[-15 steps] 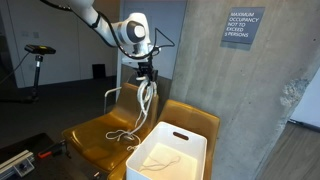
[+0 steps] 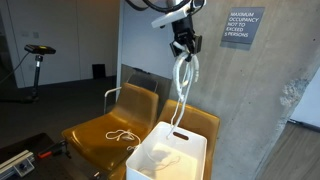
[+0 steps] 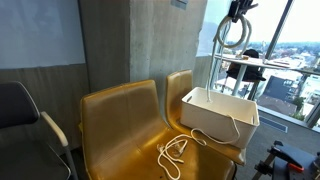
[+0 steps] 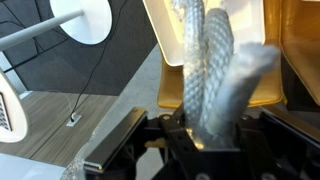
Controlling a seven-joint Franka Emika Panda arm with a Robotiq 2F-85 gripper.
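Observation:
A looped white rope (image 2: 180, 85) hangs from my gripper (image 2: 188, 52), which is shut on its upper part. In exterior view 1 the loops dangle over the white box (image 2: 140, 160), and the lower strand reaches down toward its opening. In exterior view 2 the rope coil (image 3: 231, 38) hangs high above the box (image 3: 235, 108). In the wrist view the blurred rope (image 4: 212, 75) runs up from between the fingers, with the box (image 4: 247, 18) beyond it. Another white cord (image 3: 172, 156) lies loose on the tan chair seat, and a strand crosses the box's side.
Tan chairs (image 3: 120, 120) stand side by side; the box rests on one of them. A dark chair (image 3: 30, 130) is at the left in exterior view 2. The concrete wall (image 2: 240, 80) rises behind. Open air surrounds the raised gripper.
My gripper has risen and moved right in exterior view 1, carrying the rope from above the chair seat to above the box. The box has stayed put.

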